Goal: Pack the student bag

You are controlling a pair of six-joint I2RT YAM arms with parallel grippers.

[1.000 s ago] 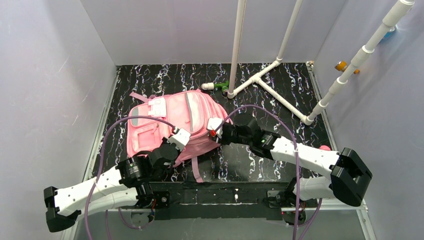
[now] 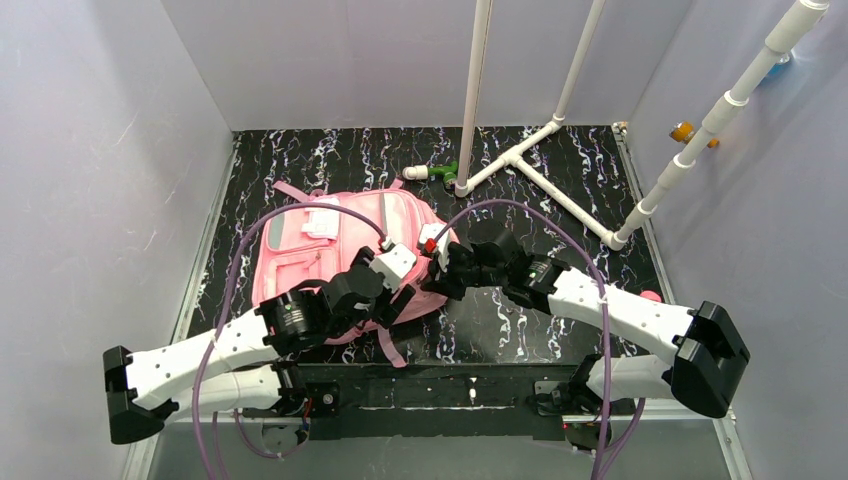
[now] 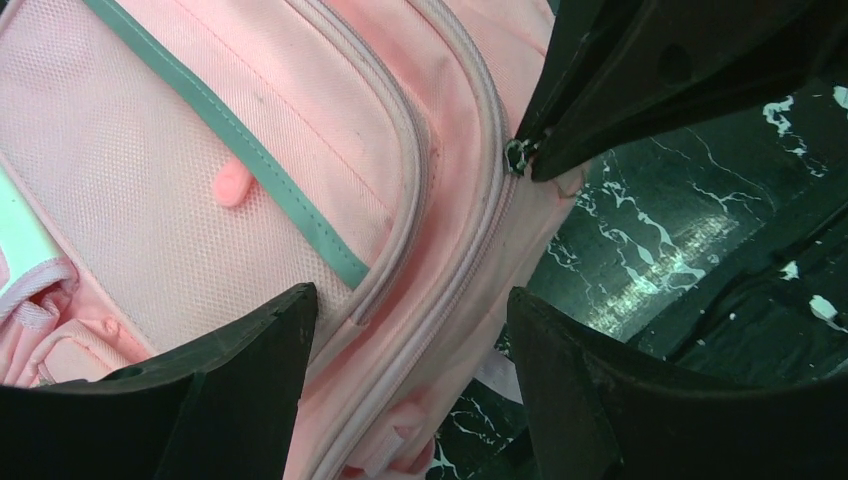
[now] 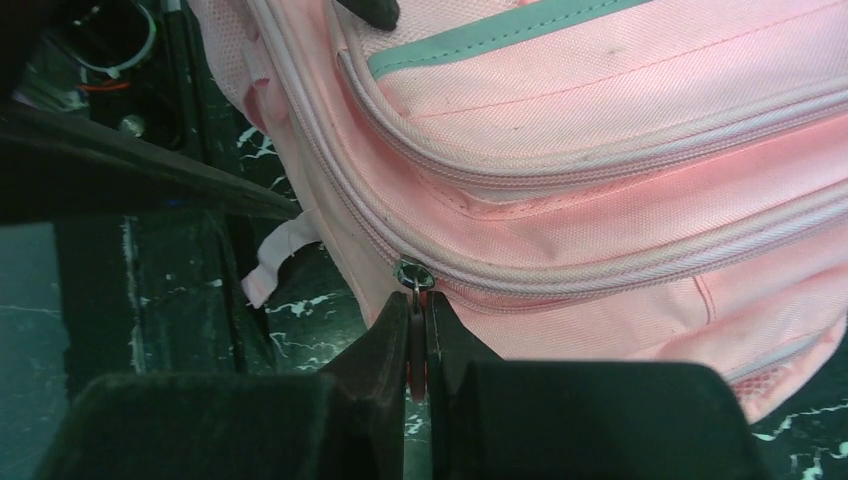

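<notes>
The pink backpack lies at the left of the black marbled surface. My right gripper is shut on a zipper pull at the bag's outer zipper, seen in the right wrist view. My left gripper is open over the bag's zippered edge, beside the right gripper, with its fingers on either side of the piped seams. A teal trim strip runs along the pocket. The top view mostly hides both sets of fingertips behind the arms.
A white pipe frame stands at the back right, with a green valve fitting near the bag. Bare marbled surface shows right of the bag and along the front. Grey walls enclose the back and sides.
My left arm has risen and moved right toward the right gripper. My right arm has shifted slightly right, and the bag's near right edge has moved a little with it.
</notes>
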